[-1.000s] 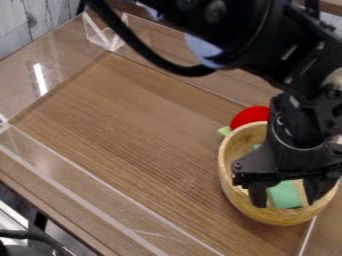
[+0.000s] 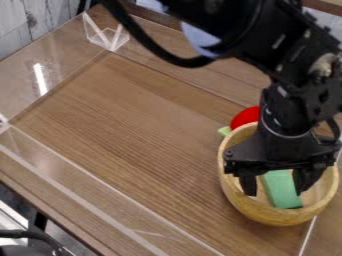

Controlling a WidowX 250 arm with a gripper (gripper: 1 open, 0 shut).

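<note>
My black gripper (image 2: pixel 278 170) hangs over a yellow bowl (image 2: pixel 278 215) at the right, its fingers open and reaching down into the bowl. A green object (image 2: pixel 282 191) lies in the bowl between and below the fingers. A red round object (image 2: pixel 245 118) with a light green piece beside it sits just behind the bowl, partly hidden by the arm.
The wooden table (image 2: pixel 120 130) is clear across the middle and left. A clear plastic object (image 2: pixel 107 32) stands at the far upper left. A pale blue object at the top is mostly hidden by the arm. Transparent edging runs along the table's left side.
The gripper has shifted slightly up and to the left over the bowl since a second ago. The bowl looks about where it was.
</note>
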